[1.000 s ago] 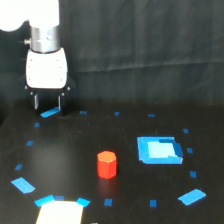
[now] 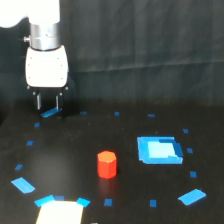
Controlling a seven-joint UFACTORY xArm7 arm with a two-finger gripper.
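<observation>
A red hexagonal block (image 2: 107,165) rests on the dark table, near the lower middle of the camera view. To its right lies a square bright-blue frame (image 2: 145,152) around a white patch (image 2: 160,150); the block is clear of it. At the upper left, my gripper (image 2: 49,103) points down below the white arm (image 2: 46,68). Its two dark fingers stand apart with nothing visible between them. The gripper is well away from both the red block and the blue frame.
A pale, bright object (image 2: 60,212) is cut off by the bottom edge. Blue tape strips (image 2: 22,185) and several small blue squares mark the table. Between the block and the arm the table is bare. A dark curtain (image 2: 140,50) hangs behind.
</observation>
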